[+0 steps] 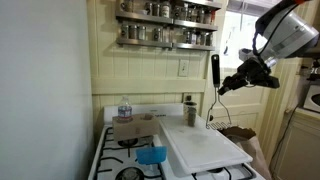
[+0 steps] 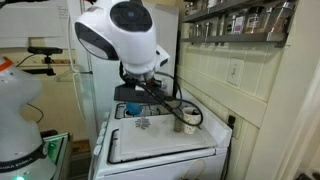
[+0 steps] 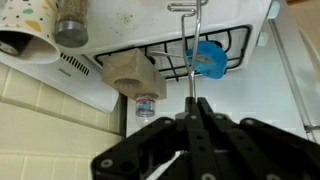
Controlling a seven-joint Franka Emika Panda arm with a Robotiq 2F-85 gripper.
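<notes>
My gripper is shut on a metal wire masher with a long black handle. The masher hangs upright, handle up, with its zigzag wire foot above the right part of the white board. In the wrist view, its thin metal shaft runs up from between the dark fingertips of the gripper. In exterior view 2 the wire foot shows below the arm, over the board; the arm hides much of the grip there.
A brown box, a clear bottle and a blue container stand on the stove's left side. At the board's back is a dark canister; a patterned cup stands nearby. Spice shelves hang above.
</notes>
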